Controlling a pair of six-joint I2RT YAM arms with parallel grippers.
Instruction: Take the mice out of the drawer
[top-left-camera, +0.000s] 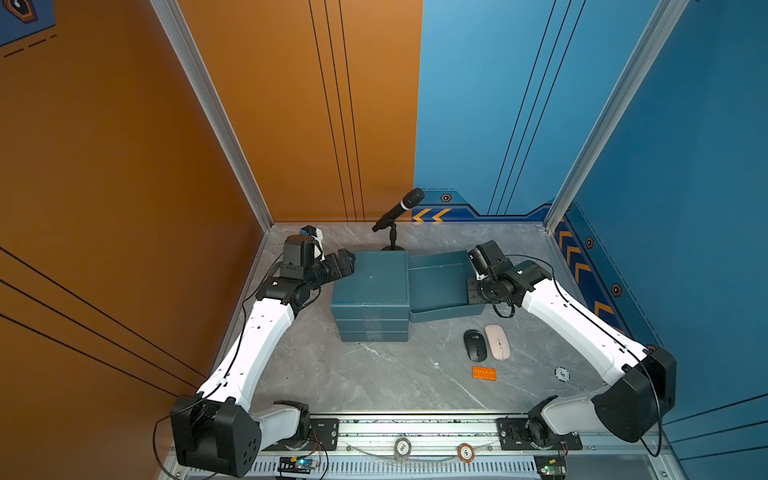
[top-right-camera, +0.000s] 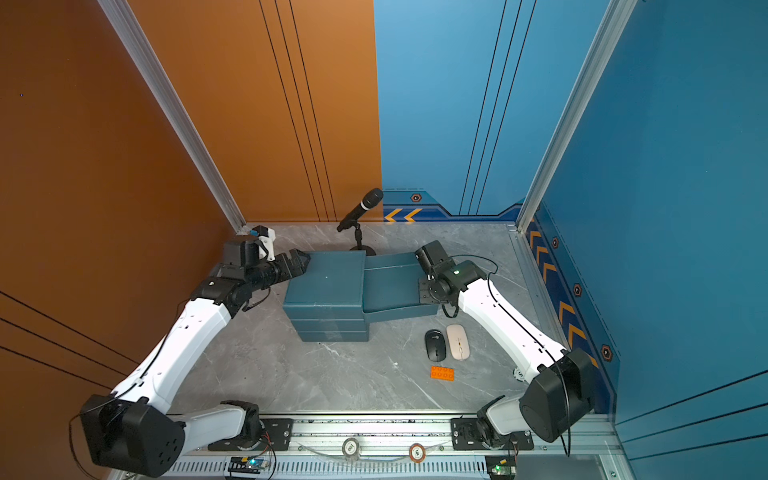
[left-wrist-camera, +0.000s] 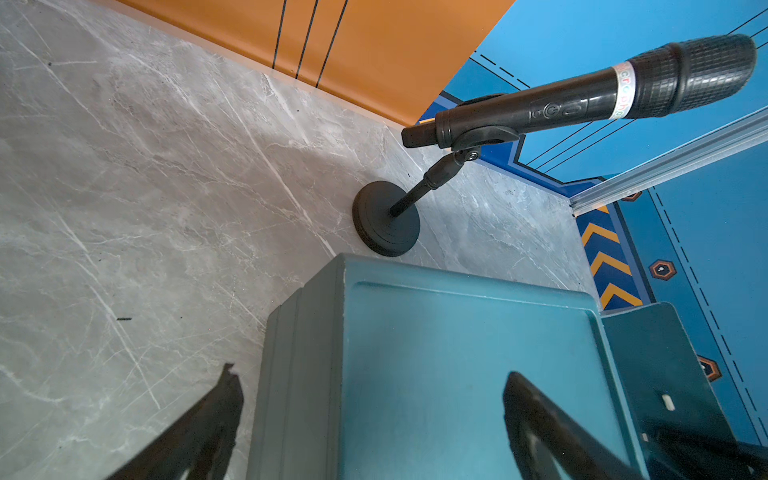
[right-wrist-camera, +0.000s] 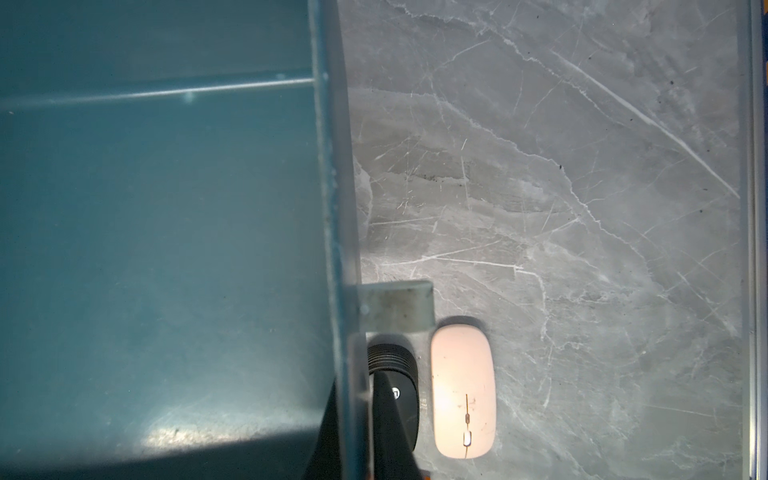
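Observation:
The teal drawer (top-left-camera: 438, 288) stands pulled out on the right side of the cabinet (top-left-camera: 369, 280), and its visible inside is bare. A black mouse (top-left-camera: 475, 345) and a pale pink mouse (top-left-camera: 497, 341) lie side by side on the table, in front of the drawer. One dark finger of my right gripper is inside the drawer and the other outside, shut on the thin end wall (right-wrist-camera: 329, 200) between them. Over the cabinet's left top edge, my left gripper is open and empty, fingers wide apart.
An orange brick (top-left-camera: 484, 373) lies just in front of the mice. Behind the cabinet stands a black microphone (top-left-camera: 397, 211) on a stand. The table's front left and centre are clear. A small patterned piece (top-left-camera: 562, 373) lies at the right.

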